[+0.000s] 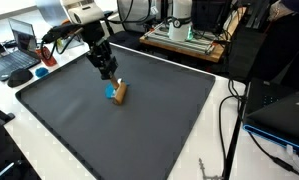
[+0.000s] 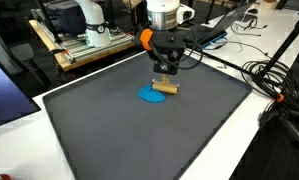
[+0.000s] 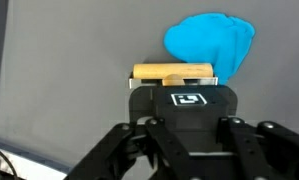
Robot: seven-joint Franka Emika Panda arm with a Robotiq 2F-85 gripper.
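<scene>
A wooden tool (image 2: 166, 87), a rounded bar with a short upright stem, stands on the grey tabletop or just above it; I cannot tell which. My gripper (image 2: 167, 74) points down and is shut on the stem. In the wrist view, the bar (image 3: 173, 71) lies crosswise just ahead of the gripper, with a thin metallic edge along it; the fingers are largely hidden. A lump of blue modelling dough (image 3: 210, 42) lies flat right beside the bar, close to one end. Exterior view 1 shows the dough (image 1: 110, 90) partly behind the tool (image 1: 120, 95).
Most of the dark grey table (image 1: 79, 125) is bare around the tool and dough. Cables (image 2: 274, 80) lie beyond its edge. A laptop (image 1: 29, 42) stands past the far left side, and a wooden stand (image 1: 184, 40) lies behind the table.
</scene>
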